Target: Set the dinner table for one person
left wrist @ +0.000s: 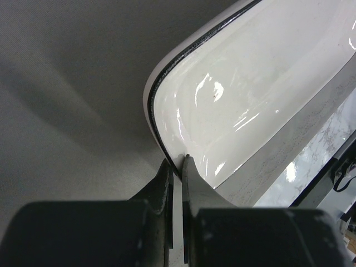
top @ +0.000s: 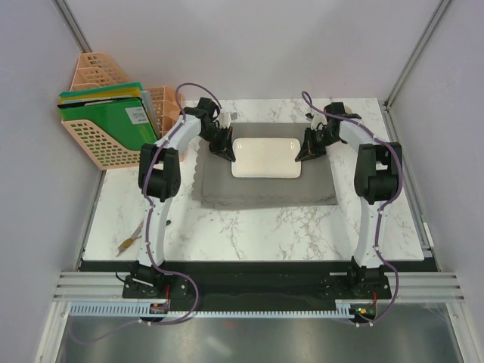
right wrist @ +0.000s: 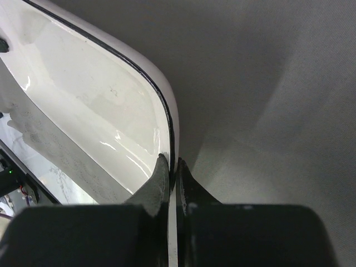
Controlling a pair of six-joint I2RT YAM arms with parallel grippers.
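The white rectangular plate point(top: 266, 158) with a dark rim line is over the middle of the grey placemat point(top: 261, 193). My left gripper point(top: 232, 156) is shut on its left end; in the left wrist view the fingertips point(left wrist: 189, 167) pinch the near rim. At the opposite end my right gripper point(top: 300, 156) is shut, and the right wrist view has the plate's thin rim point(right wrist: 172, 150) running between the fingers. Shadows fall on the mat beside both ends. Whether the plate touches the mat cannot be told.
An orange basket point(top: 106, 144) holding green and yellow folders point(top: 113, 113) stands at the back left. Utensils point(top: 130, 240) lie at the front left of the marble table point(top: 261, 234). Free room shows in front of the mat and on the right.
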